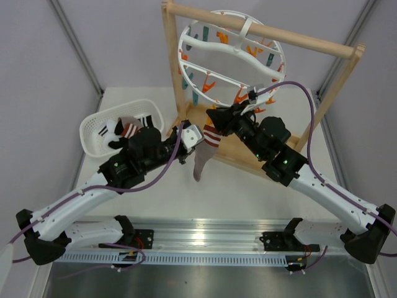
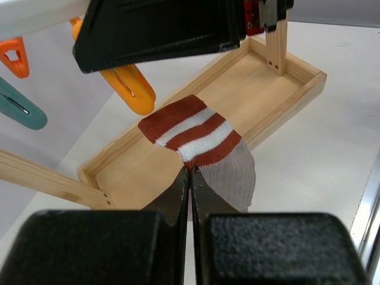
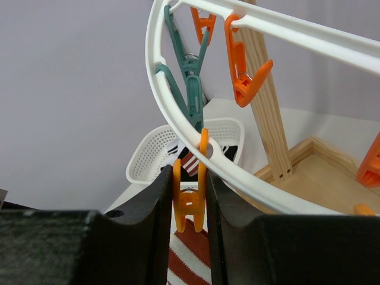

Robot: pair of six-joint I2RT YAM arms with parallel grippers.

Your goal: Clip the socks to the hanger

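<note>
A grey sock with red and white stripes (image 1: 205, 155) hangs between my grippers, its striped cuff just below an orange clip (image 2: 127, 89). My left gripper is shut on the sock, pinching it below the stripes. My right gripper is shut on the orange clip, which hangs from the white ring hanger (image 3: 279, 196); the striped cuff (image 3: 187, 255) shows behind it. Other orange and teal clips hang round the ring.
A white basket (image 1: 92, 141) with more socks stands at the left. The wooden frame (image 1: 325, 105) holds the hanger over a shallow wooden base. The table's front is clear.
</note>
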